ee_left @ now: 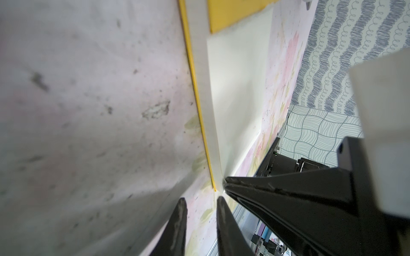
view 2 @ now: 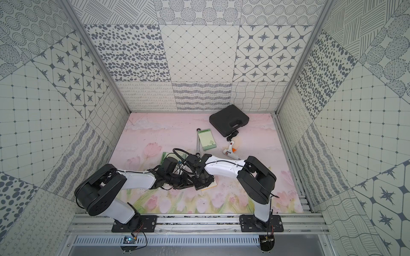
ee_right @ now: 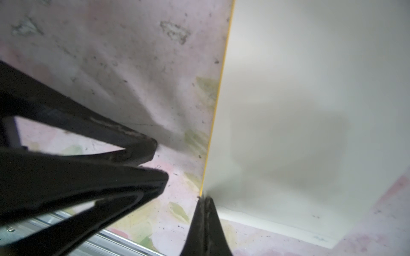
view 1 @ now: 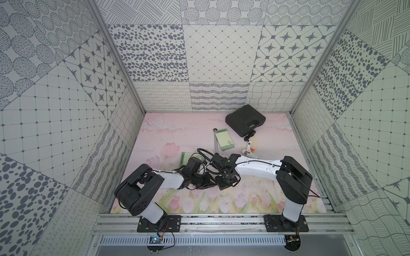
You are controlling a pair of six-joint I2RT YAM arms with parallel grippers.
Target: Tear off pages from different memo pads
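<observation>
A yellow-edged memo pad (ee_left: pixel 237 81) with white pages lies at the front middle, partly under both arms. In the left wrist view, my left gripper stands part open just off the pad's near corner, with nothing seen between its fingertips. In the right wrist view, my right gripper is shut at the pad's yellow edge; whether a page is pinched there is unclear. A green memo pad (view 1: pixel 224 139) lies farther back; another green pad (view 1: pixel 183 157) is mostly hidden behind the left arm.
A black case (view 1: pixel 245 119) stands at the back right, with a white glue-gun-like tool (view 1: pixel 248 148) in front of it and a long grey tool (view 1: pixel 216 140) beside the back pad. The back left of the table is clear.
</observation>
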